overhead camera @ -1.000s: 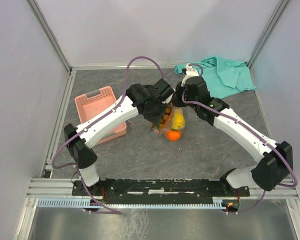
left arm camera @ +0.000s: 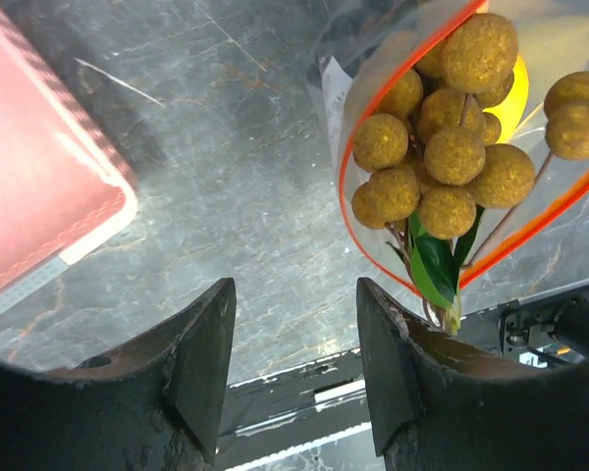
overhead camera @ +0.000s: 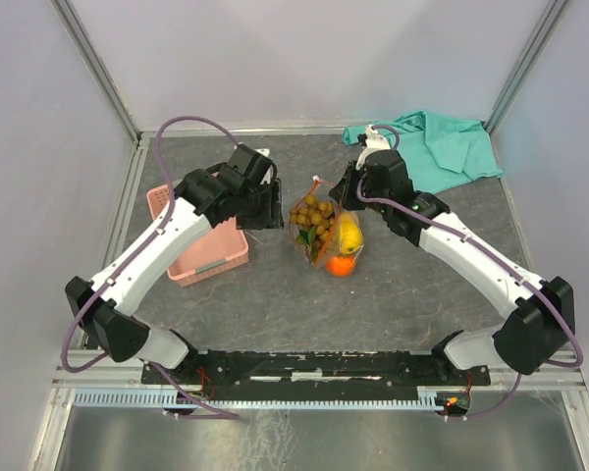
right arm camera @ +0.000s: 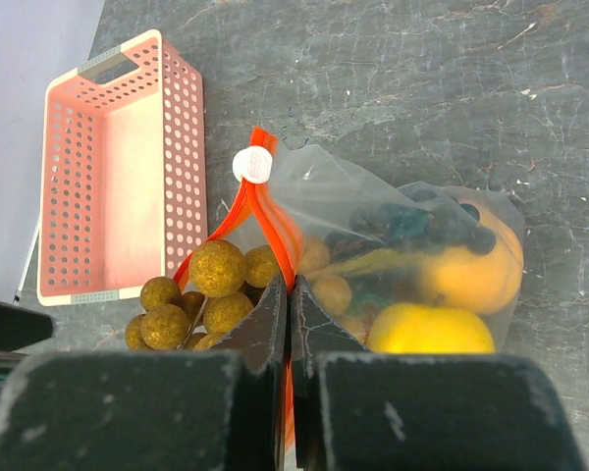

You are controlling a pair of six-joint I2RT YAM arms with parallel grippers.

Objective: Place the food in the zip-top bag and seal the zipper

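Note:
The clear zip bag with orange zipper edges lies in the middle of the table, its mouth spread open. Inside are a yellow fruit, an orange fruit and something dark, blurred by the plastic. A bunch of brown round fruit fills the mouth, its green leaves and stems at the lower zipper edge. My right gripper is shut on one zipper edge. To the left of the bag, my left gripper stands open and empty, apart from the fruit.
A pink basket stands on the left, partly under my left arm; its visible inside is empty. A teal cloth lies crumpled at the back right. The table in front of the bag is clear.
My left gripper has moved left, off the brown fruit and the bag mouth, toward the basket. The brown fruit now shows uncovered in the mouth. The right arm stays where it was.

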